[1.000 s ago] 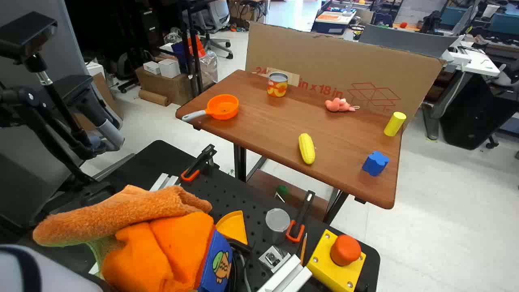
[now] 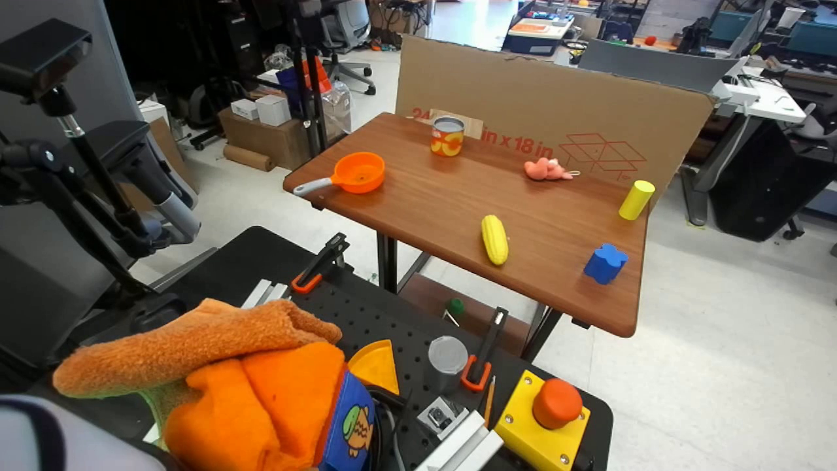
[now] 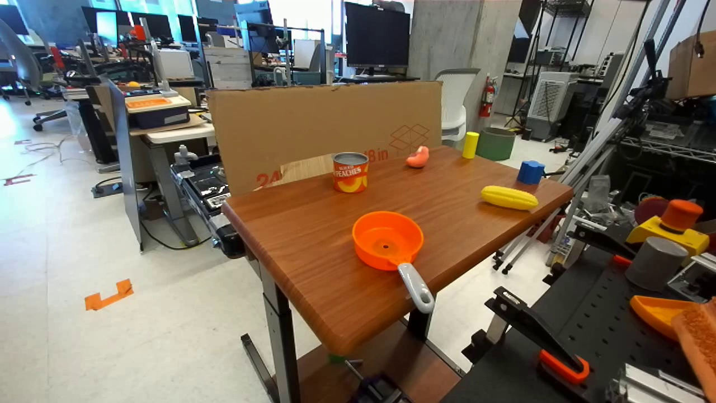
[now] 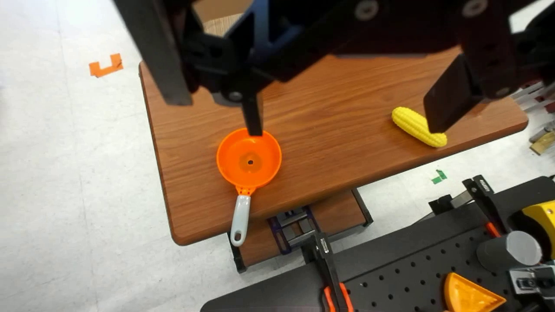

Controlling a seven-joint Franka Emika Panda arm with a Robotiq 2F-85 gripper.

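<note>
Only the wrist view shows my gripper, its dark fingers (image 4: 253,117) spread wide open above the table with nothing between them. An orange pan with a grey handle (image 4: 241,218) rests below the left finger, its handle reaching past the table edge. Near the right finger lies a yellow corn cob (image 4: 416,126). Toward the cardboard stand a peaches can (image 3: 350,172) and a pink soft toy (image 2: 546,169). At the table's far end are a yellow cylinder (image 2: 636,200) and a blue flower-shaped block (image 2: 605,263).
A cardboard sheet (image 2: 502,86) walls off the table's back side. Bare wood (image 2: 427,196) fills the table's middle. In front sits a black pegboard cart with clamps (image 2: 322,263), an orange cloth (image 2: 235,400) and a yellow box with a red button (image 2: 558,403).
</note>
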